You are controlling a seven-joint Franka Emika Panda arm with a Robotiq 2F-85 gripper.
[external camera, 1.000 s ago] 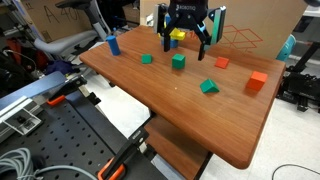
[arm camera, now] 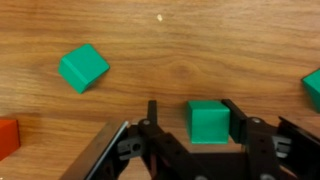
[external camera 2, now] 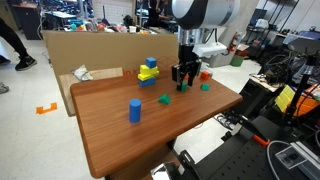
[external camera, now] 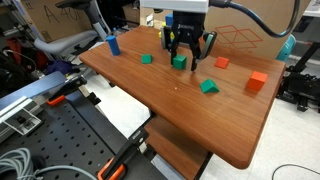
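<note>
A green block (external camera: 180, 62) stands on the wooden table, between the fingers of my gripper (external camera: 182, 65). In the wrist view the same green block (arm camera: 209, 122) sits close against the right finger (arm camera: 236, 118). A strip of bare wood shows between the block and the left finger, so the fingers are part open. The fingertips are low, down around the block near the tabletop. In exterior view 2 the gripper (external camera 2: 184, 82) partly hides the block.
Other green pieces (external camera: 209, 87) (external camera: 146, 59) lie on either side. An orange block (external camera: 257, 80) and a flat red piece (external camera: 221, 62) are to the right. A blue cylinder (external camera 2: 135, 111) and a yellow-and-blue stack (external camera 2: 149, 72) stand apart. The table's front is clear.
My gripper has come down from above the green block until its fingers stand on either side of it. The gap between the fingers looks narrower. The other blocks have stayed in place.
</note>
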